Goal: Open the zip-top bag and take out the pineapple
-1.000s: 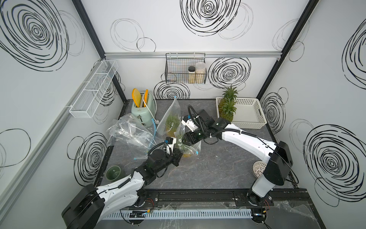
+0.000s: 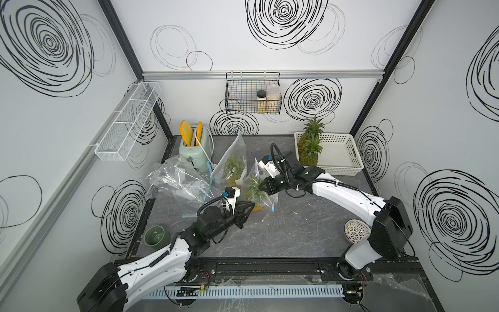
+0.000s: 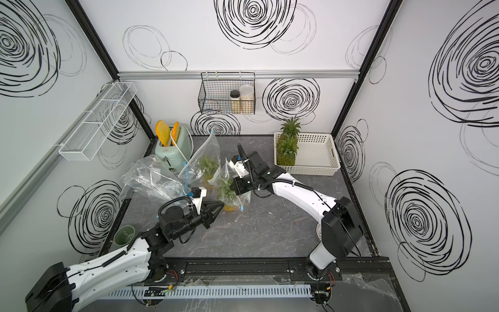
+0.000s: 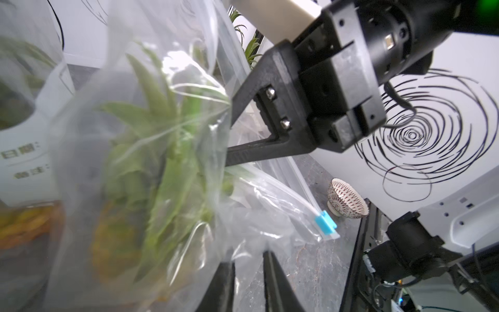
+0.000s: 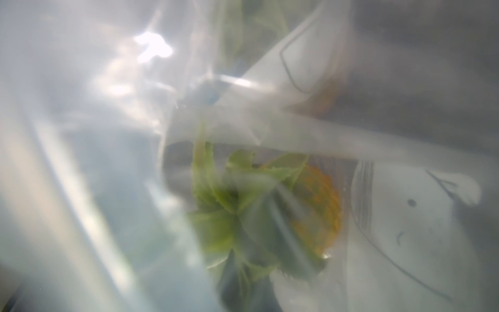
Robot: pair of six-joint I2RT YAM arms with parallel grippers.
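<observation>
A clear zip top bag with a blue slider stands near the table's middle. The pineapple, leafy green over an orange body, is inside behind plastic. My right gripper is at the bag's upper right side. Film covers its fingertips in the left wrist view, where one finger shows; it is shut, and what lies between its fingers is hidden. In the right wrist view, film blurs the leaves and orange body. My left gripper is part open, low in front of the bag, its fingers apart.
Another bagged pineapple stands just behind, and crumpled plastic lies left. A toaster, a white basket with pineapples and a green cup stand around. The front middle of the table is clear.
More of the bag now shows between the two grippers.
</observation>
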